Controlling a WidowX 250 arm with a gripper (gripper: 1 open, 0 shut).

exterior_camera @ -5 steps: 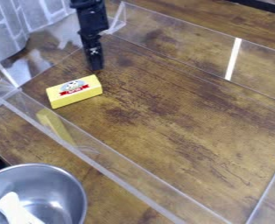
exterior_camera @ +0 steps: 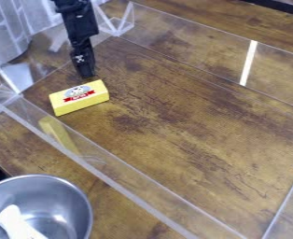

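Observation:
A black gripper (exterior_camera: 84, 67) hangs at the upper left of the camera view, low over the wooden surface inside a clear-walled enclosure. Just below it lies a yellow box (exterior_camera: 78, 97) with a red and white label, apart from the fingers. The gripper appears open, with nothing seen held in it, though its fingertips are small and dark.
A steel bowl (exterior_camera: 62, 213) with a white-handled item (exterior_camera: 17, 222) sits outside the enclosure at the lower left. Clear walls (exterior_camera: 174, 215) border the wooden floor (exterior_camera: 187, 131), whose middle and right are free. Crumpled grey material (exterior_camera: 12, 33) stands at the back left.
The gripper has moved slightly left and down the frame, toward the yellow box. The box and bowl are unchanged.

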